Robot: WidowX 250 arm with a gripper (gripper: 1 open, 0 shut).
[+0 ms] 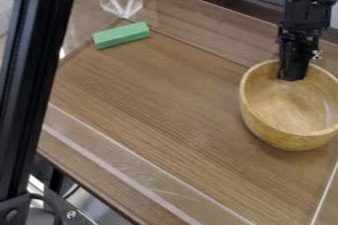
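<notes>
My gripper [294, 71] reaches down from the top right into a wooden bowl [275, 120] on the right of the table. Its fingers are at the bowl's back, by the rim, and look shut; I cannot make out anything held between them. The bowl sits upright and looks empty apart from the fingertips.
A green block [122, 36] lies at the back left, with a clear angular plastic piece [122, 2] behind it. The middle and front of the table are clear. A dark frame runs along the left edge, and a wall stands at the back.
</notes>
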